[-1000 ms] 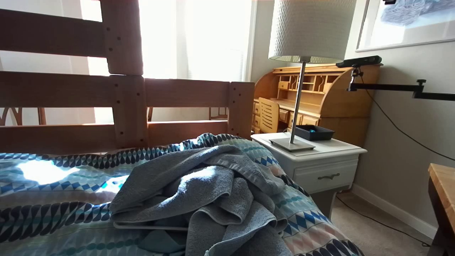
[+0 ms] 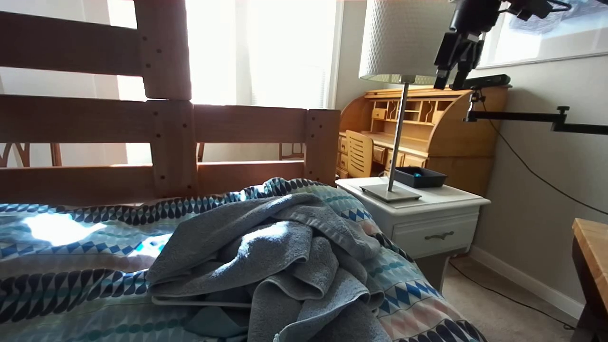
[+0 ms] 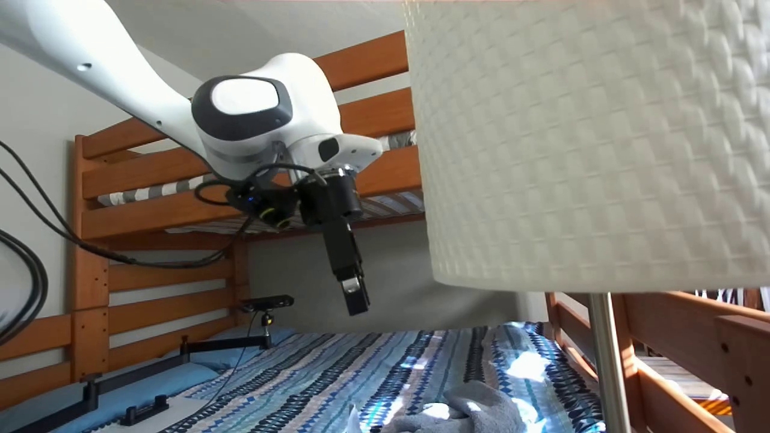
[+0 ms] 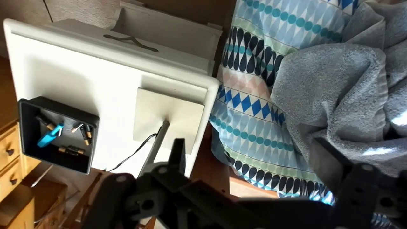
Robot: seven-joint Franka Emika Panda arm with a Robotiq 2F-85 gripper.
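Observation:
High beside the lampshade, my gripper (image 2: 448,85) hangs open, well above the nightstand and bed. Between its two dark fingers in the wrist view (image 4: 248,152) there is only empty space. A crumpled grey towel (image 2: 273,245) lies on the patterned bedspread; it covers part of a pale, thin-edged item (image 2: 219,320) that I cannot identify. In the wrist view the towel (image 4: 328,87) is to the right, far below the fingers. On the white nightstand (image 4: 114,95) sits a black tray (image 4: 59,101) containing a blue object (image 4: 49,136) and several batteries or similar small cylinders.
The lamp's pole (image 2: 399,137) rises from the nightstand, and its wide white shade (image 3: 592,144) is close to the arm. A camera on a black bracket (image 2: 513,116) reaches in from the right. Wooden bed rails (image 2: 251,123) border the bed. Free air surrounds my gripper.
My gripper has come down into exterior view 1 at the upper right, beside the lampshade; only a small dark tip showed before. The towel, tray and lamp are unmoved.

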